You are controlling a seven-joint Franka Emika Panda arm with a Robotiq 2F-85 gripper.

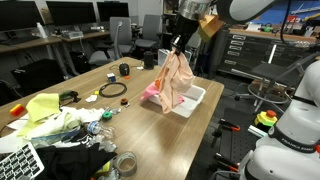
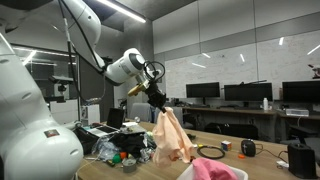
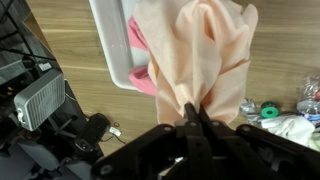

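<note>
A peach cloth hangs from my gripper, which is shut on it high above the table. In the second exterior view the cloth drapes down in loose folds below the gripper. From the wrist, the gathered cloth runs up between the fingertips and spreads out below. Beneath and beside it stands a white bin with pink cloth at its left side. The bin's pink cloth also shows at the bottom of the second exterior view.
A pile of cloths, with black fabric and a green-topped jar, covers the table's left. A tape roll lies near the front. A cable coil and speakers are farther back. Bare wood lies in front of the bin.
</note>
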